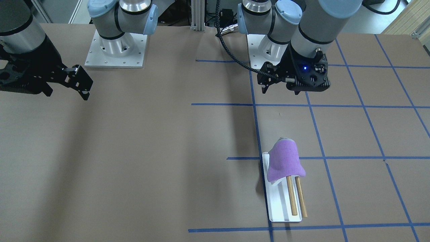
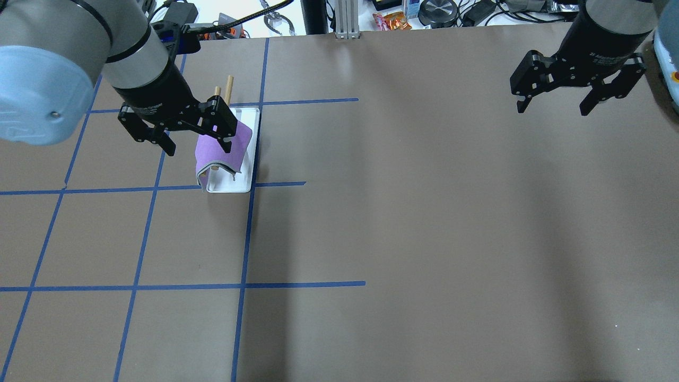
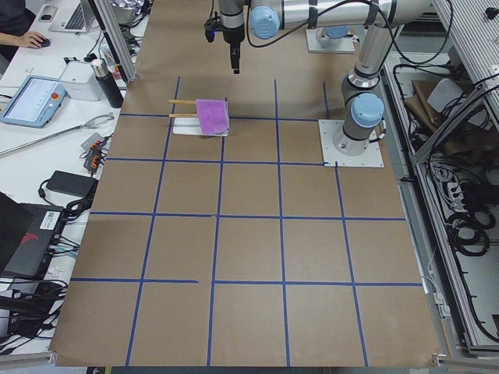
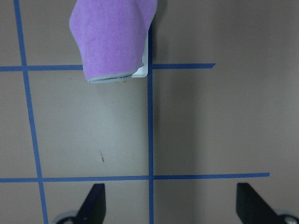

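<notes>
A purple cloth [image 1: 285, 159] with a grey edge lies draped over a white tray [image 1: 278, 205] and two wooden sticks [image 1: 291, 197], whose ends stick out past the cloth. In the left wrist view the cloth [image 4: 112, 37] is at the top, covering most of the tray. My gripper [image 2: 197, 149] is raised well above the table, behind the tray in the front view. Its fingers stand wide apart at the lower corners of the wrist view, with only floor and blue lines seen between them.
A second arm [image 2: 573, 76] hangs at the right of the top view, clear of the tray. Arm bases [image 1: 115, 60] stand along the back edge in the front view. Most of the gridded table is bare.
</notes>
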